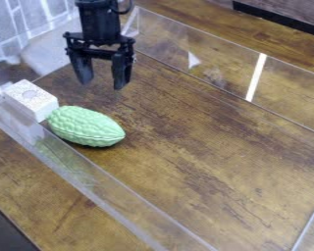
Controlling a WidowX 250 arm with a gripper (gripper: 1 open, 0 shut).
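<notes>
A black gripper (102,67) hangs from the top left, its two fingers apart and nothing visible between them. Below it, a pale green, bumpy, bitter-melon-shaped object (86,126) lies on the wooden surface. A white block (28,101) sits at the left, touching or very near the green object's end.
Clear plastic walls (251,74) border the wooden work area (199,157). The middle and right of the area are clear. A translucent white item stands behind at the top left.
</notes>
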